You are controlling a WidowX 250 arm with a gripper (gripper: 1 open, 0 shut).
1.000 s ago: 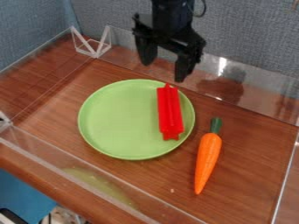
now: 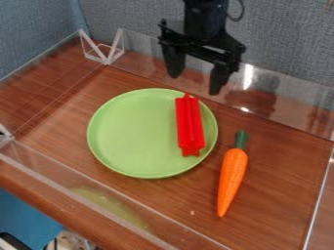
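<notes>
My black gripper [image 2: 196, 64] hangs open over the back of the wooden table, above and behind the green plate [image 2: 123, 132], with nothing between its fingers. A long red object [image 2: 189, 127] lies on the right part of the plate, pointing front to back. An orange carrot [image 2: 231, 178] with a green top lies on the wood to the right of the plate, apart from it.
Clear low walls edge the wooden surface [image 2: 163, 205] at back, front and right. A white wire frame [image 2: 102, 51] stands at the back left. Bare wood surrounds the plate on the left and front.
The gripper has shifted slightly to the right. The plate, red object and carrot have not moved.
</notes>
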